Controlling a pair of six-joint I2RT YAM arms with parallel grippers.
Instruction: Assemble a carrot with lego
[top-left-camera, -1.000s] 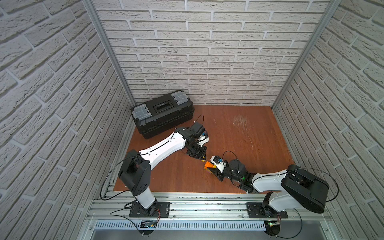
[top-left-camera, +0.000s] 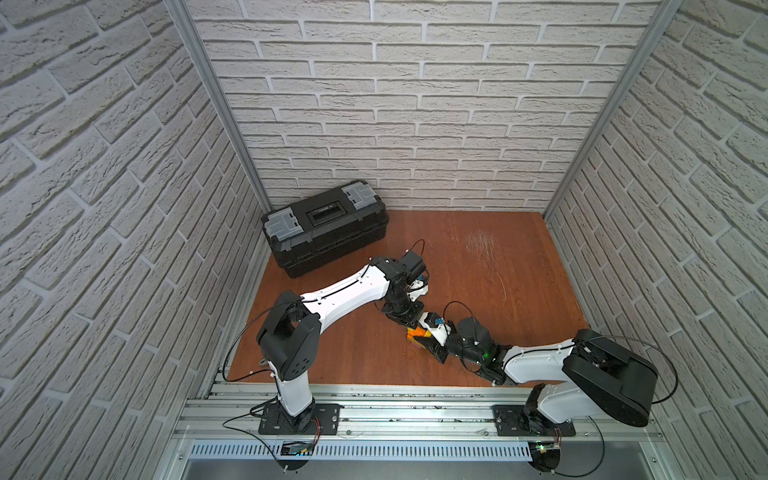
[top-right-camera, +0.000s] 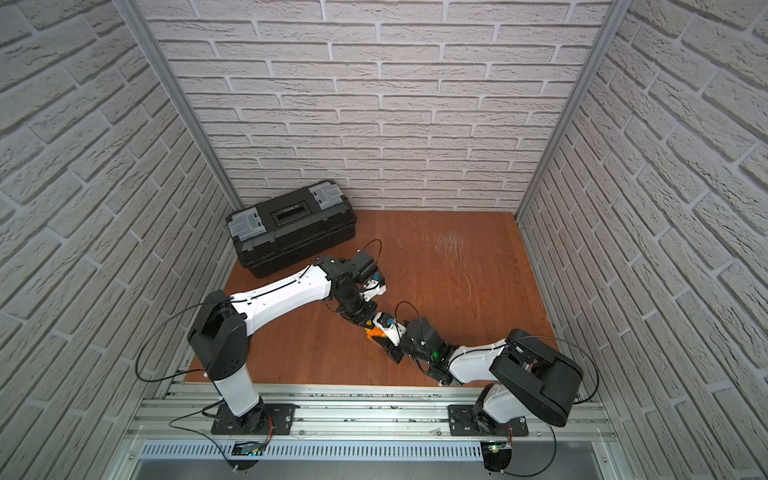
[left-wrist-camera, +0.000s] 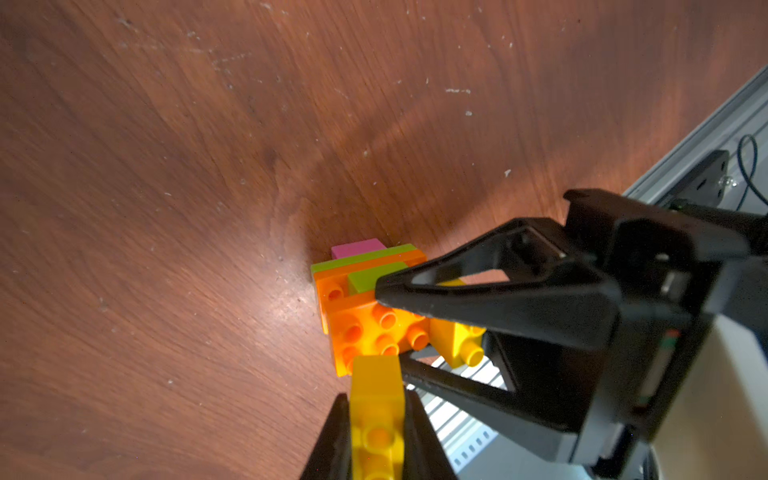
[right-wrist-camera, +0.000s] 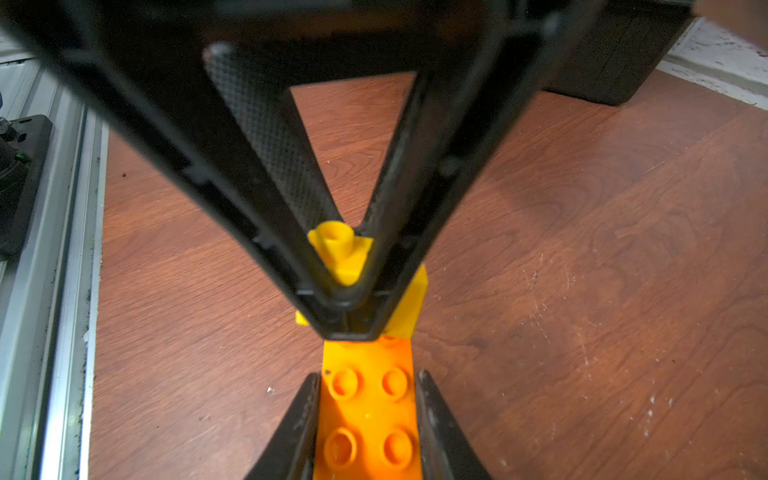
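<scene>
Both grippers meet low over the table's front middle. In the left wrist view my left gripper is shut on a yellow brick (left-wrist-camera: 376, 384), which is against or just beside the orange bricks (left-wrist-camera: 360, 324) of a stacked assembly with green (left-wrist-camera: 372, 273), pink (left-wrist-camera: 357, 248) and more yellow (left-wrist-camera: 460, 344) pieces. In the right wrist view my right gripper is shut on the orange brick assembly (right-wrist-camera: 368, 376), with my left gripper's black fingers and yellow pieces above it. Whether the held yellow brick is seated cannot be told.
A closed black toolbox (top-left-camera: 324, 228) stands at the back left of the table. The back right is clear. A metal rail (top-left-camera: 360, 392) runs along the front edge.
My left gripper has moved right and down with its yellow brick to meet the assembly in my right gripper. The right arm has barely moved.
</scene>
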